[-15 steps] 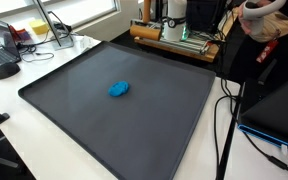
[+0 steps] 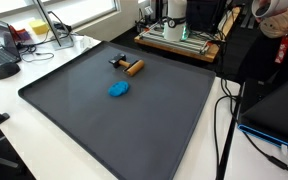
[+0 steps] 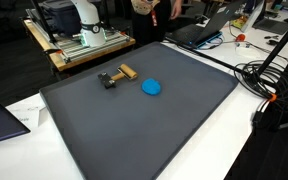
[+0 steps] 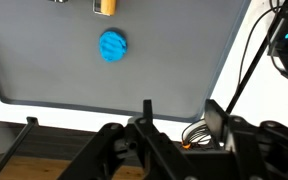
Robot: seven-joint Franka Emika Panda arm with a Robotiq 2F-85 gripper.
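A bright blue round piece (image 2: 118,88) lies on the dark grey board (image 2: 74,100). Behind it, a brown cylinder (image 2: 135,68) rests on its side next to a small black object (image 2: 116,60). In the wrist view the blue piece (image 4: 113,45) is left of centre, with one end of the cylinder (image 4: 106,7) at the top edge. My gripper reaches in from the bottom, well to the side of these objects. Its dark fingertips appear apart, and I see nothing held between them; how far the fingers are closed is unclear.
Much of the board's front is bare. Black cables (image 2: 224,95) run along its right side in exterior view 1. At the back left stands a laptop (image 2: 4,38), and a wooden stand (image 2: 174,42) is beyond the far edge.
A second ago only the blue piece lay on the board. About a second ago the cylinder and black object were not there; now both lie on the board.
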